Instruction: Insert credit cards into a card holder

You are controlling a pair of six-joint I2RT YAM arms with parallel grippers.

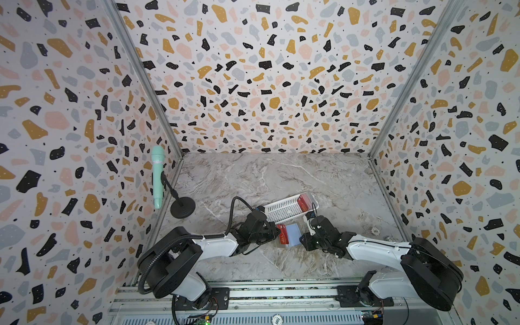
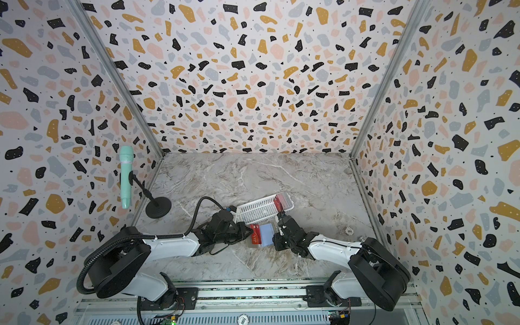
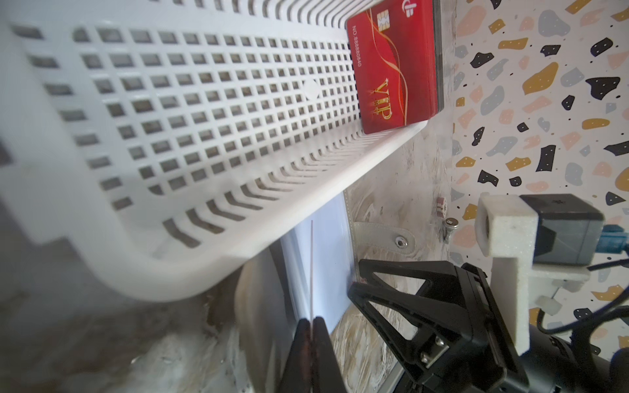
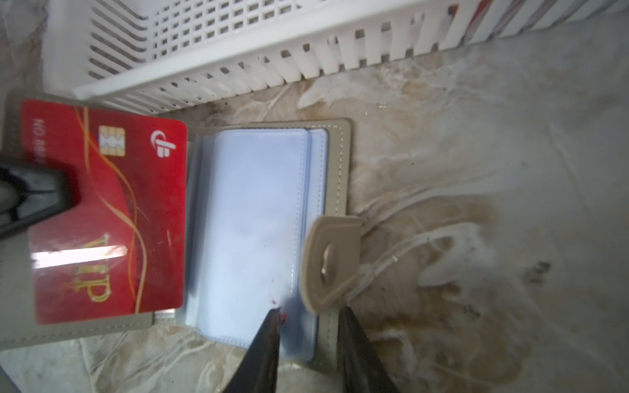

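Observation:
My left gripper is shut on a red VIP card, which shows edge-on between its tips in the left wrist view. In the right wrist view that card is tilted, over the left side of the open card holder (image 4: 252,229). The holder lies on the table with beige covers, bluish clear sleeves and a snap strap (image 4: 334,262). My right gripper stands part open at the holder's lower right corner, near the sleeve edge; whether any sleeve lies between its fingers is hard to make out. The card's lower edge against the sleeves is unclear.
Just behind the holder, a white perforated basket (image 1: 281,210) holds a stack of red cards (image 3: 396,65) at its right end. A green microphone on a black stand (image 1: 183,207) is far left. Marble table to the right of the holder is free.

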